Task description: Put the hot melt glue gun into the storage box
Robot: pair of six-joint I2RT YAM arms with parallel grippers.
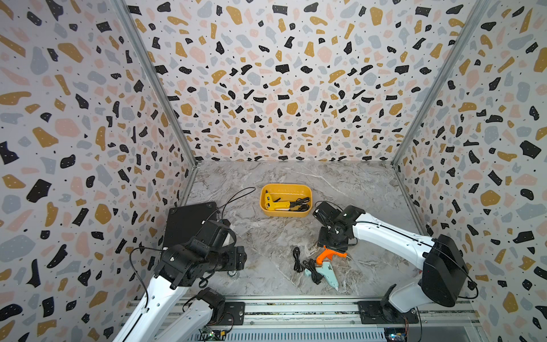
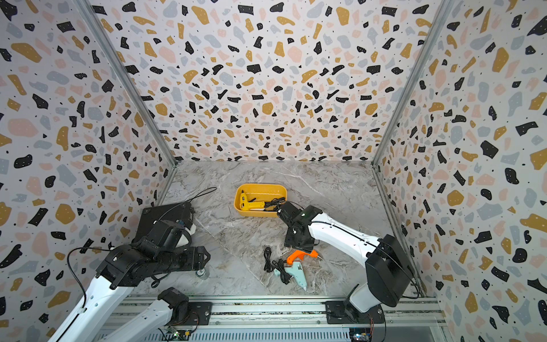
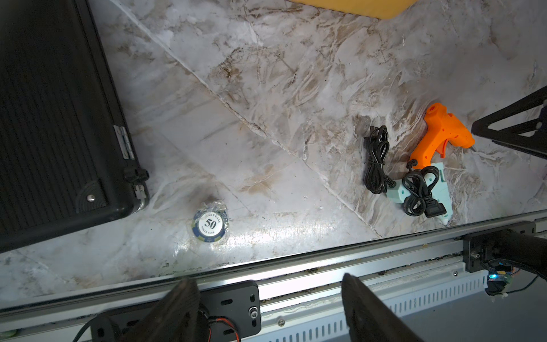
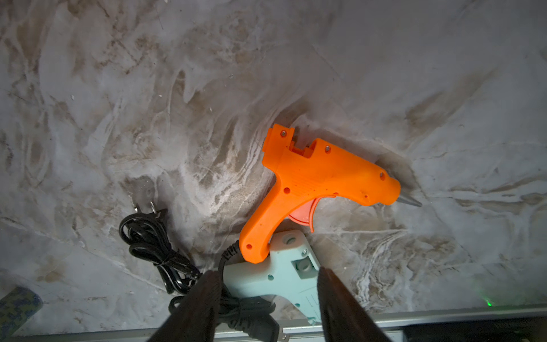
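The orange glue gun (image 4: 322,171) lies on the table, its handle resting by a mint glue gun (image 4: 273,273) and coiled black cords (image 4: 156,245). My right gripper (image 1: 333,245) hangs just above the orange gun, its fingers part open with nothing between them in its wrist view. The yellow storage box (image 1: 285,187) stands behind, holding a yellow tool and black cords. My left gripper is open and empty, over the front left of the table near a poker chip (image 3: 210,225).
A black case (image 3: 62,148) takes up the left side. The front rail (image 3: 296,262) borders the table. The middle and back right of the table are clear.
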